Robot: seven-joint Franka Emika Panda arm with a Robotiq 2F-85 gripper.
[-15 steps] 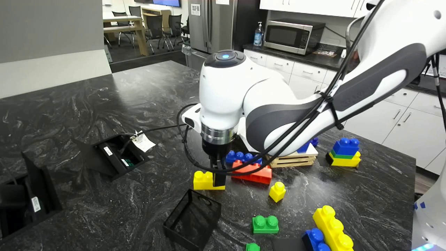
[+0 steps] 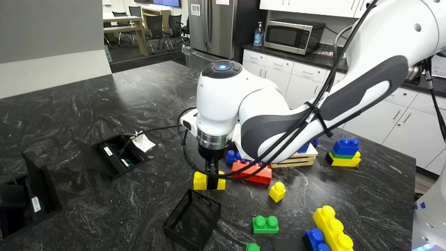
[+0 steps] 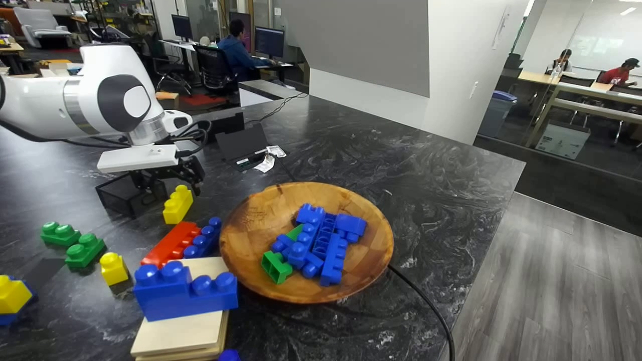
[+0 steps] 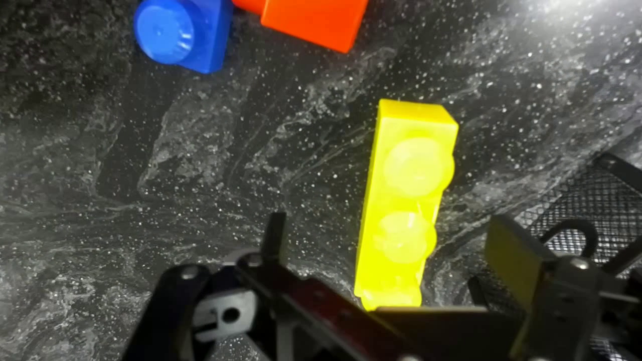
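Note:
In the wrist view a long yellow brick (image 4: 404,198) lies studs up on the dark table, its near end reaching down between the fingers of my gripper. The fingers stand wide apart, with bare table showing on the brick's left and a narrower gap on its right. From the side, the yellow brick (image 2: 200,180) is partly covered by a black finger (image 2: 212,182). In the second exterior view my gripper hangs low just behind the yellow brick (image 3: 177,205). Neither finger visibly presses on it.
A black mesh box (image 2: 193,218) sits close to the yellow brick, and a red brick (image 2: 255,172) lies on its other side. Small yellow (image 2: 277,191) and green (image 2: 265,224) bricks are nearby. A wooden bowl (image 3: 241,219) holds blue and green bricks. The far table is clear.
My arm has shifted slightly left and lower in exterior view 1, so the finger now covers a more central part of the yellow brick. The bricks and mesh box have not moved.

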